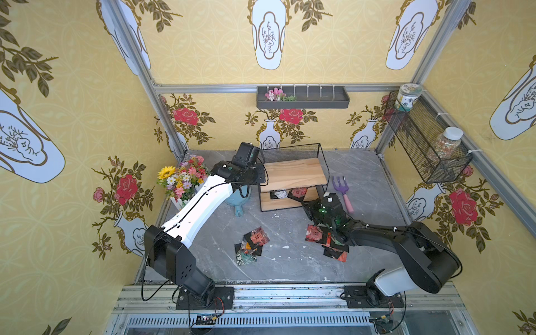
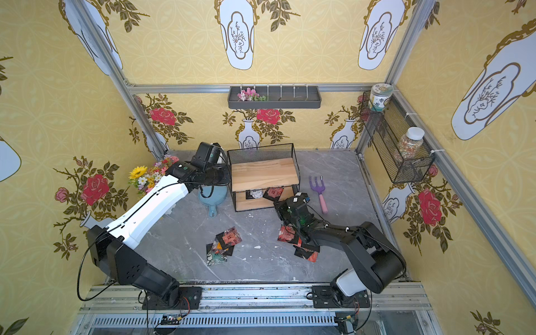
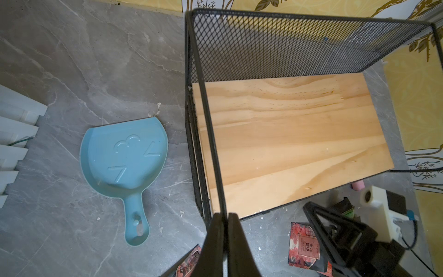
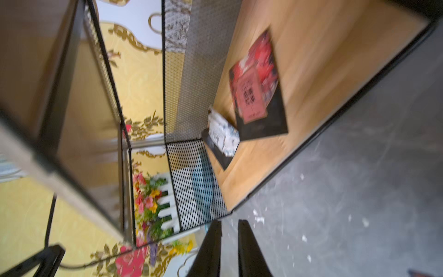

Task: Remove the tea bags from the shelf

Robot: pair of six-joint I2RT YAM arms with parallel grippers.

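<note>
Two tea bags lie on the lower wooden board of the mesh shelf [image 1: 286,202]: a red one [image 4: 258,92] and a white one [image 4: 220,133]. My left gripper is over the shelf's upper left, shut, with the thin black frame running up from its fingers. My right gripper is low at the shelf's front right, part open, no tea bag seen between its fingers. More tea bags lie in a pile [image 1: 251,248] front left and a pile [image 2: 306,254] front right.
A blue dustpan [image 3: 124,157] and flowers [image 1: 184,178] stand left of the shelf, a purple fork [image 1: 346,198] right of it. A wire basket [image 1: 424,139] with jars hangs on the right wall. Bare counter lies between the two piles.
</note>
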